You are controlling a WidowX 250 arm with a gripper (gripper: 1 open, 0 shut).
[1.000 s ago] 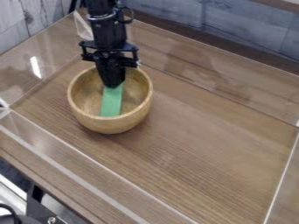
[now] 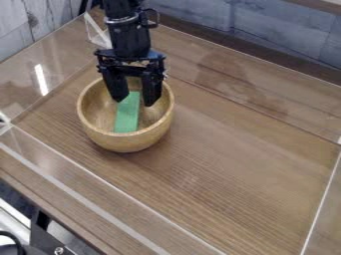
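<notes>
A round tan bowl [image 2: 99, 128] sits on the wooden table, left of centre, with a green oblong object [image 2: 128, 117] lying inside it. My black gripper [image 2: 128, 88] is over the back part of the bowl, above the far end of the green object, its fingers spread open. Whether the fingers touch the object is hard to tell.
The wooden table [image 2: 246, 169] is bare to the right and in front of the bowl. Dark and light clutter lies past the table's left edge and at the lower left corner.
My gripper has moved slightly right and appears wider, uncovering more of the bowl's interior. The bowl and green object look nearly unmoved.
</notes>
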